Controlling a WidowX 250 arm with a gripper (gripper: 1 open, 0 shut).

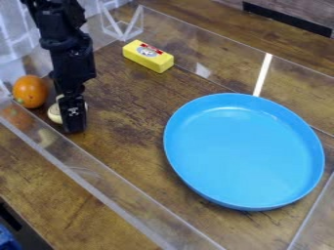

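Observation:
The black gripper [70,113] reaches down from the top left over a pale round object [57,114] on the wooden surface, partly hidden behind its dark fingers. Whether the fingers are closed on it cannot be told. An orange round object [29,90] lies just left of the gripper.
A yellow sponge-like block [148,55] lies at the back, right of the arm. A large blue plate [244,150] fills the right side. Clear panels border the wooden surface [131,205]. The middle between gripper and plate is free.

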